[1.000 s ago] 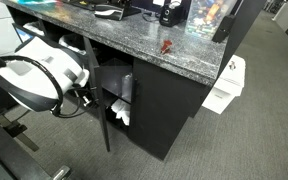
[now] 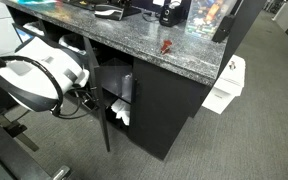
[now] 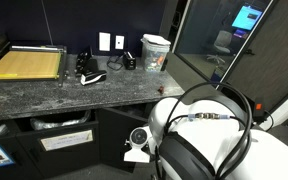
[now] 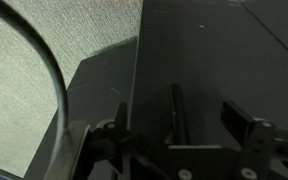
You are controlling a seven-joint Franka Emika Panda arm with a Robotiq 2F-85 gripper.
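Note:
A dark cabinet door (image 2: 103,110) stands ajar below the counter. Close to its face is my gripper (image 2: 86,98), small and dark in exterior view 1. In the wrist view a slim black handle (image 4: 179,115) runs upright on the dark panel (image 4: 209,70). My gripper is open, its black fingers (image 4: 249,130) spread to either side of the handle's lower part. Whether either finger touches the handle or the panel, I cannot tell. The white arm (image 3: 209,135) hides the gripper in exterior view 2.
Behind the door, the cabinet's inside shows a grey bin and a white bundle (image 2: 121,112). Above runs a speckled grey counter (image 2: 154,45) holding a small red object (image 2: 166,46). A white box (image 2: 225,84) sits beyond the cabinet's end. Open carpet (image 2: 219,140) lies to the right.

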